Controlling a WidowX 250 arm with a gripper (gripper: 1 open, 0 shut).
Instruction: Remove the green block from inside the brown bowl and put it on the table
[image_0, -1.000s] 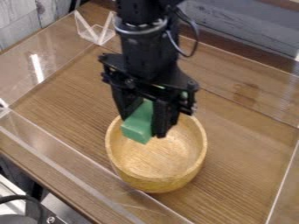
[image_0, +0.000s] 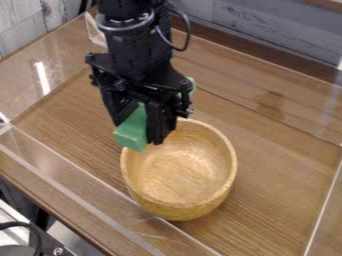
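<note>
The green block (image_0: 132, 129) hangs between the fingers of my black gripper (image_0: 142, 130), which is shut on it. Its lower end shows in front of the upper left rim of the brown bowl (image_0: 221, 190). Whether the block has cleared the rim in height I cannot tell. The bowl is light tan and round, and the part of its inside that shows is empty. My gripper covers the bowl's back left edge and the block's upper part.
Behind my gripper, a second green object (image_0: 189, 84) partly shows. Wooden table (image_0: 274, 120) lies bare to the right and at the left. A clear plastic-looking thing stands at the back left. Dark cables (image_0: 20, 235) lie at the front left corner.
My gripper has moved left with the green block in it, from over the bowl's inside to its upper left rim. The bowl has stayed in place.
</note>
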